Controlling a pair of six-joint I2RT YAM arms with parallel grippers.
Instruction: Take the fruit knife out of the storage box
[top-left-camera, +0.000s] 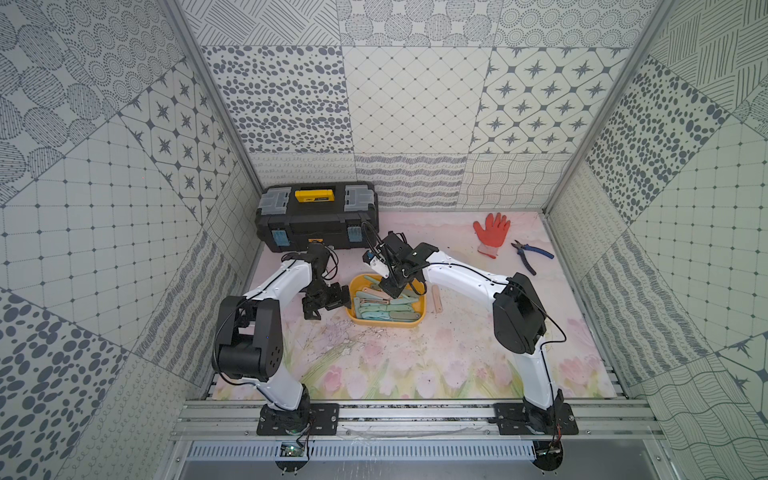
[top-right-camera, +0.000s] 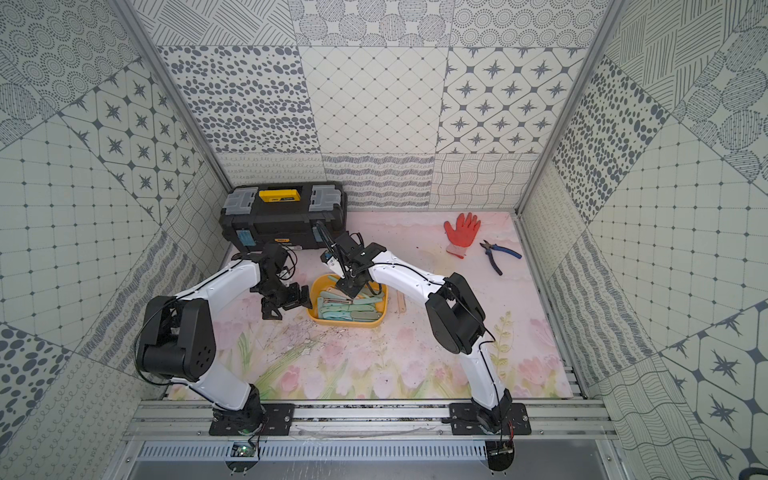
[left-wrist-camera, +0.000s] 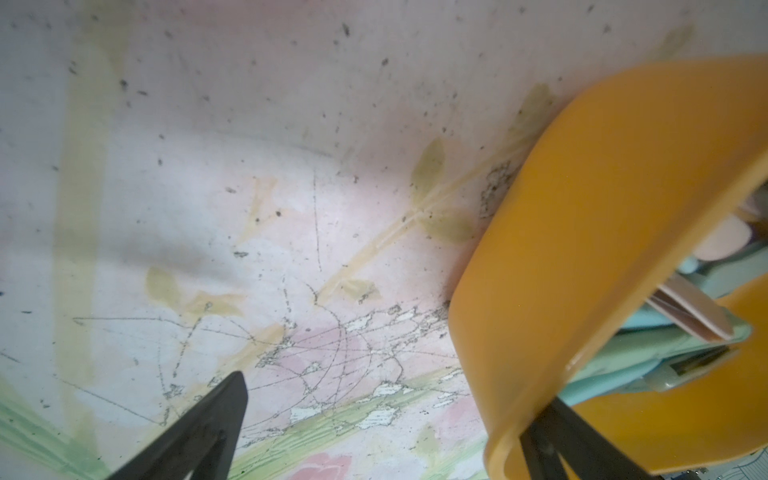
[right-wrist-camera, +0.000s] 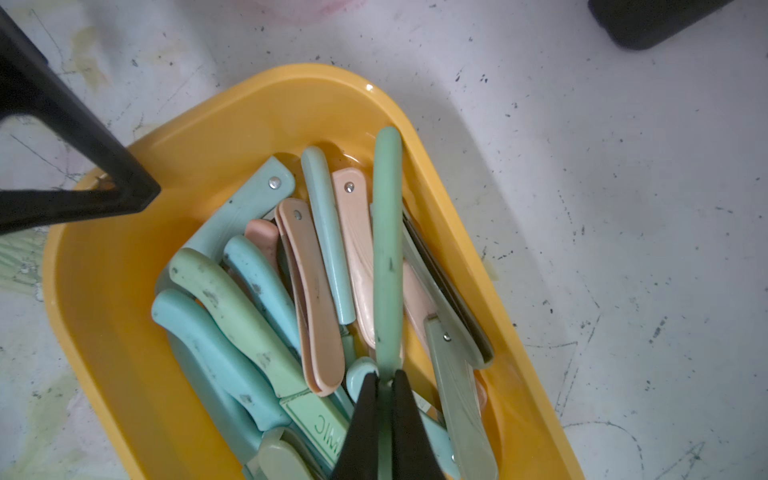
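A yellow storage box (top-left-camera: 385, 324) full of pastel-handled knives stands mid-table. Above its contents, in the right wrist view, my right gripper is shut on a slim green knife (right-wrist-camera: 388, 256), whose rounded end reaches up over the box's far wall. Below the fingertips the rest of that knife is mostly hidden. Beneath it lie pink, blue and green handles, among them a pink folding knife (right-wrist-camera: 310, 296) and a thick green handle (right-wrist-camera: 232, 320). At the box's left side, my left gripper stands open, one finger (left-wrist-camera: 560, 444) against or just inside the wall.
A pink folded knife (top-left-camera: 437, 299) lies on the table just right of the box. Behind stands a black toolbox (top-left-camera: 316, 228). A red glove (top-left-camera: 492, 230) and blue-handled pliers (top-left-camera: 528, 254) lie at the back right. The table's front right is clear.
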